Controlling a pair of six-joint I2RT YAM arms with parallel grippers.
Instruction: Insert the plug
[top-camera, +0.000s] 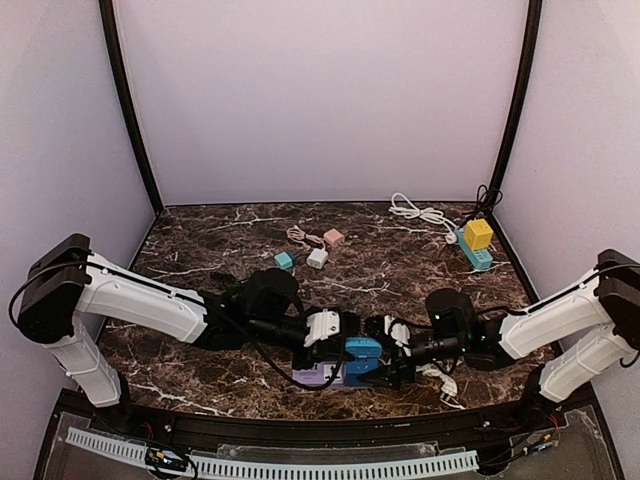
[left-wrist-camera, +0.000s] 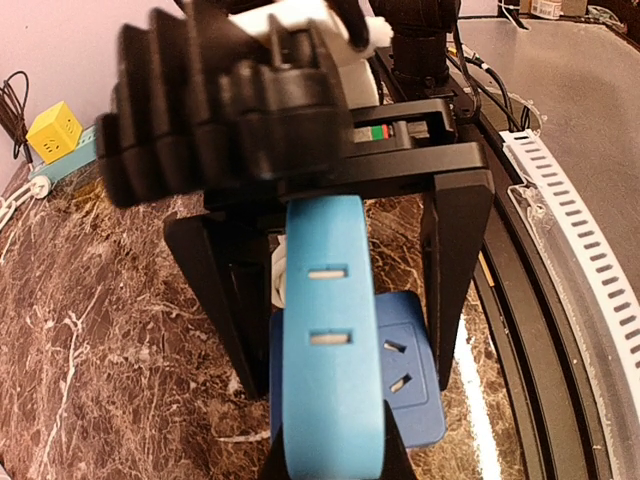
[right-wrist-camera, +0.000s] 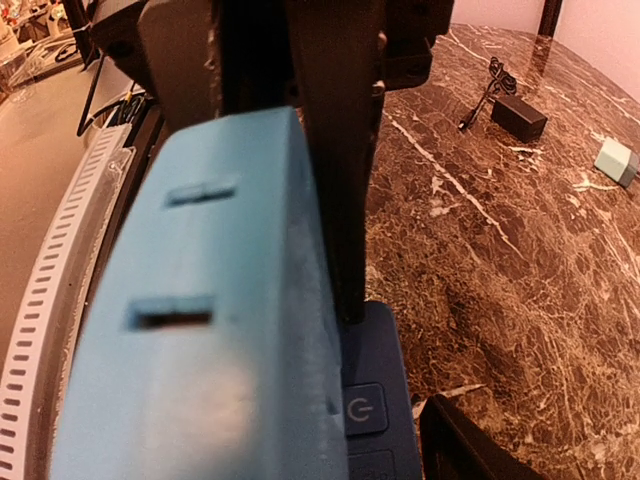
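Observation:
My left gripper (top-camera: 338, 350) is shut on a light blue block with slots (left-wrist-camera: 325, 240), which fills the middle of the left wrist view and looms close in the right wrist view (right-wrist-camera: 190, 370). Beneath it lies a dark blue power strip (left-wrist-camera: 405, 365) with sockets and a power button (right-wrist-camera: 365, 408), beside a lilac section (top-camera: 310, 376) in the top view. My right gripper (top-camera: 385, 365) is beside the blue pieces, its dark fingers (left-wrist-camera: 450, 270) straddling the space behind the block, part open. Whether the block touches the strip is unclear.
Small cubes (top-camera: 318, 258), a coiled cable, a black adapter (right-wrist-camera: 518, 118), and a yellow cube (top-camera: 478, 234) on a teal strip lie farther back. A white cable (top-camera: 440, 385) lies by the right gripper. The rear middle of the table holds small cubes and a coiled cable.

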